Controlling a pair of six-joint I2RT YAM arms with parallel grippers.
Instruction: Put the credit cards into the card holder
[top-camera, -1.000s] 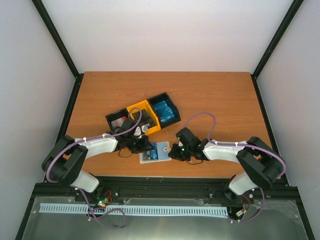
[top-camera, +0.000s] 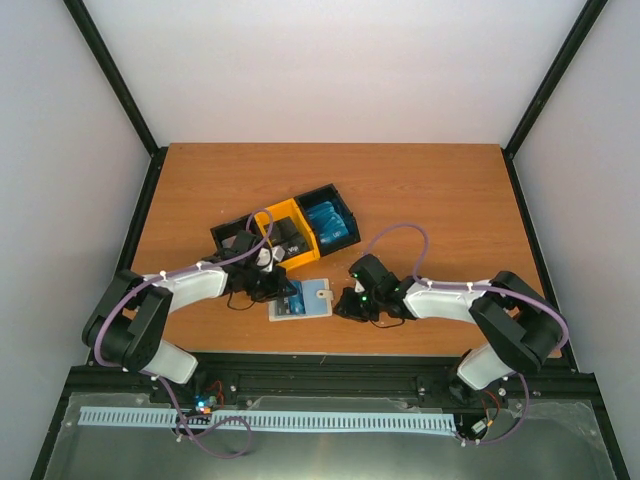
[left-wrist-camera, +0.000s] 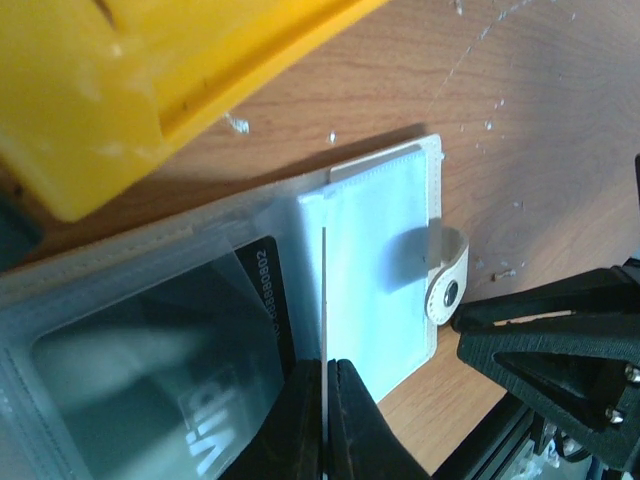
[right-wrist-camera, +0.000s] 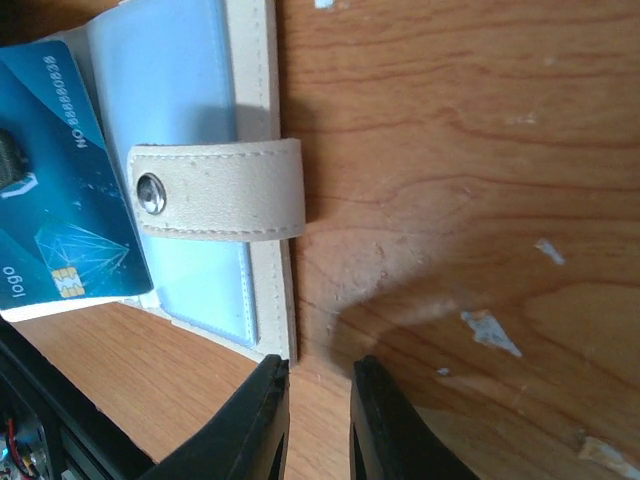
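The pale card holder (top-camera: 317, 298) lies open on the table, its strap and snap (right-wrist-camera: 220, 190) at the right edge. A blue chip card stands over the holder, with my left gripper shut on it; in the left wrist view only its thin edge shows between the fingers. Whether its lower edge is inside a pocket cannot be told. A dark card with a number strip (left-wrist-camera: 267, 290) lies under clear plastic. My right gripper is just off the holder's right edge, its fingers a little apart with nothing visible between.
Behind the holder stands a yellow bin (top-camera: 298, 262) between black bins; the right black bin (top-camera: 347, 240) contains blue cards. Table to the right and behind is otherwise clear. Both grippers are close together near the front edge.
The holder has slid a little to the left together with my left gripper and its card. My right gripper has shifted slightly left.
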